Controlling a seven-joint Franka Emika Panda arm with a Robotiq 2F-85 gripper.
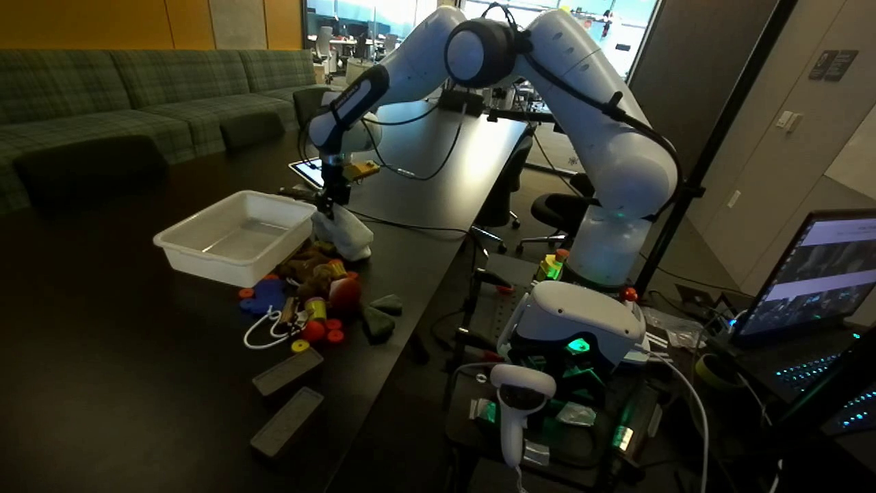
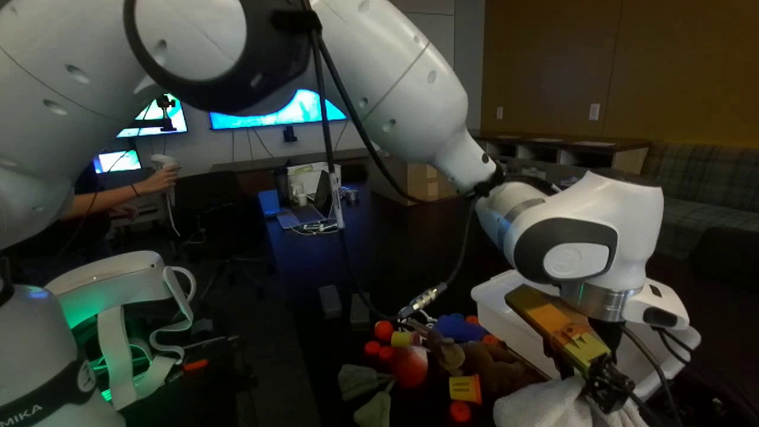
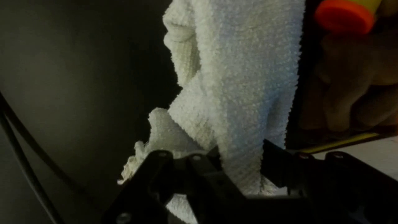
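A white terry cloth [image 3: 246, 74] runs up between the dark fingers in the wrist view, and my gripper is shut on it. In exterior view 1 the cloth [image 1: 349, 235] bunches low over the table, to the right of the white bin's near corner. My gripper [image 1: 330, 204] is just above it there. Exterior view 2 shows the cloth [image 2: 555, 404] at the bottom edge, partly cut off, beneath the gripper [image 2: 605, 388]. The white bin [image 1: 209, 261] looks empty in exterior view 1.
Toys crowd the table beside the bin: a brown plush [image 1: 310, 275], a blue toy [image 1: 264, 297], a red ball [image 1: 345, 296] and green-grey pieces [image 1: 379, 322]. Two grey blocks [image 1: 287, 420] lie nearer. A black cable [image 3: 28, 164] crosses the table. The table's left side is clear.
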